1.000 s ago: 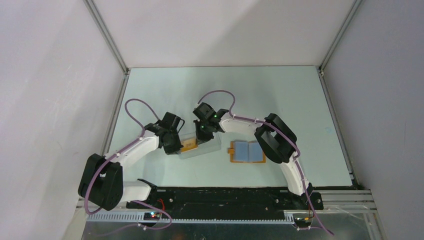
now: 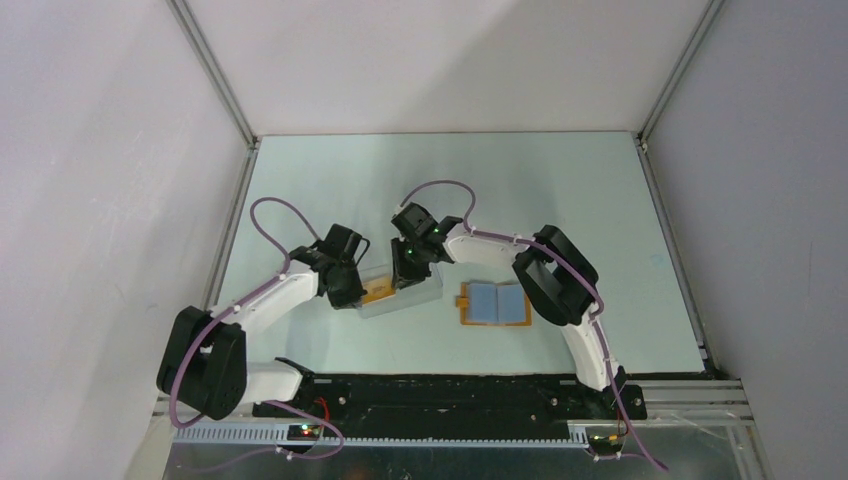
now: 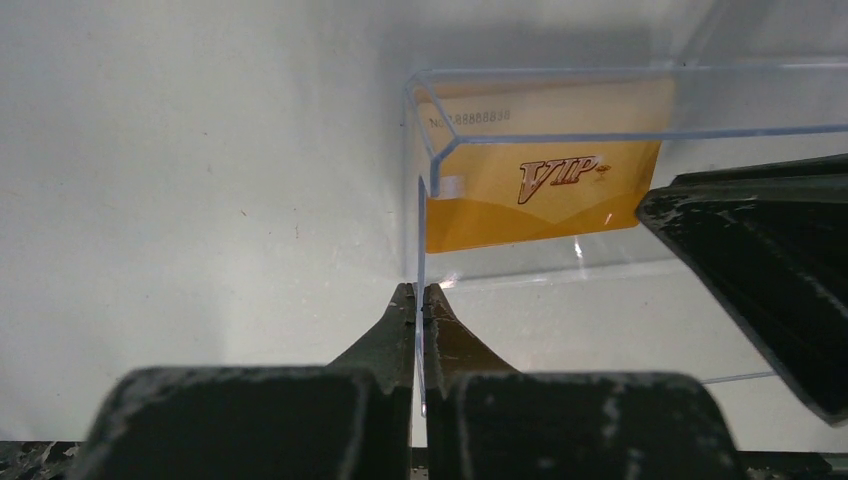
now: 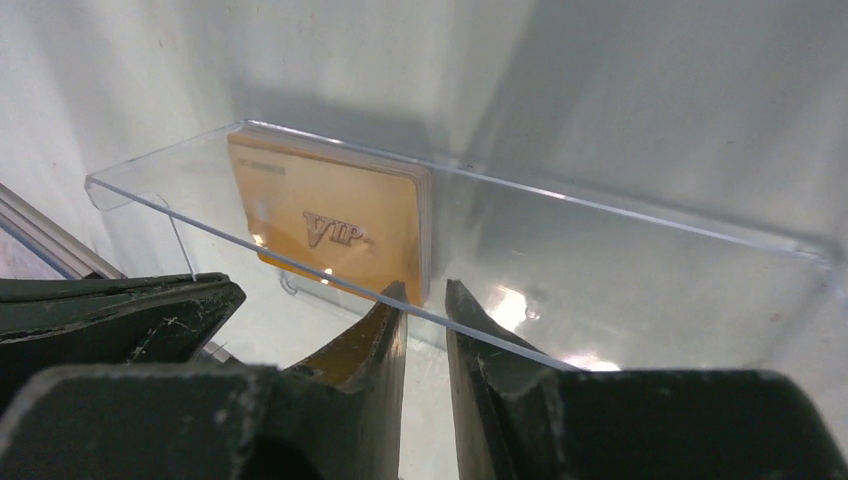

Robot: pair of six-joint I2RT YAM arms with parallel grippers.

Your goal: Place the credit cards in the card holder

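A stack of golden VIP cards [image 4: 330, 220] lies in the left end of a clear plastic box [image 2: 405, 305]. My left gripper is shut on the thin left wall of that box. My right gripper is open at the box, its fingertips close to the right edge of the stack, with no card visibly gripped. Whether the fingers touch the cards is unclear. The card holder [image 2: 497, 304], spread open with pale blue pages and an orange-brown cover, lies flat to the right of the box.
The two grippers are close together over the box, and the right forearm [image 2: 490, 248] passes above and behind the card holder. The white table [image 2: 560, 180] is bare at the back and far right. A dark strip [image 2: 450, 400] runs along its front edge.
My right arm has shifted only slightly, its gripper staying over the box. The left arm, the box and the card holder have kept their places.
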